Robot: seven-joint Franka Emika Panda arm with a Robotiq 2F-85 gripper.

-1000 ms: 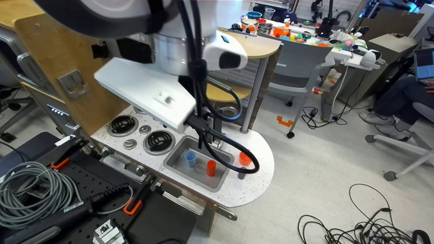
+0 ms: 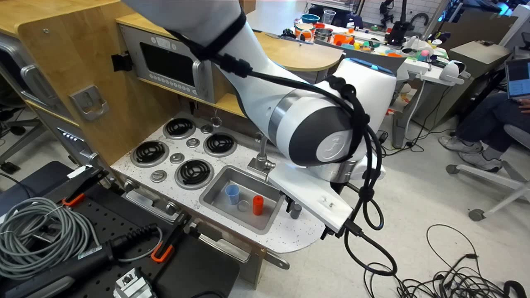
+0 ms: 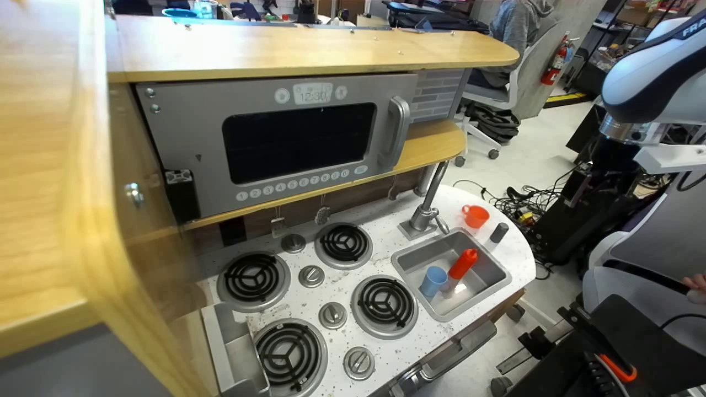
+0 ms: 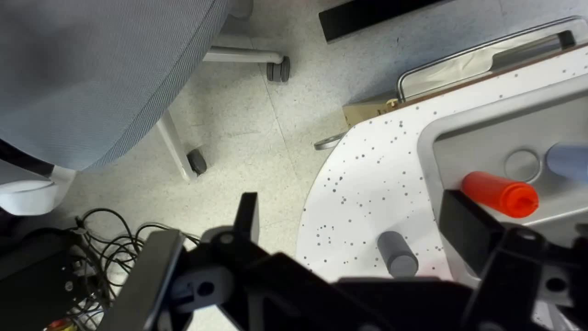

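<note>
My gripper stands open, its two black fingers wide apart with nothing between them. It is above the rounded end of the counter, beside the sink. A dark grey cylinder (image 4: 398, 254) stands on the counter, below the gap between the fingers in the wrist view. In the sink (image 3: 433, 248) are a red bottle (image 3: 463, 264) and a blue cup (image 3: 433, 281). An orange cup (image 3: 475, 216) rests behind the grey cylinder in exterior view 2; the arm hides it in exterior view 1.
The faucet (image 3: 423, 215) rises behind the sink, and the microwave (image 3: 298, 139) hangs over the stove burners (image 3: 384, 301). Beyond the counter's rounded edge is open floor with a chair (image 4: 99, 77) and loose cables (image 4: 118, 237).
My arm has swung right in exterior view 1, from over the stove and sink to the counter's right end. It now covers the orange cup. The sink's contents look unmoved.
</note>
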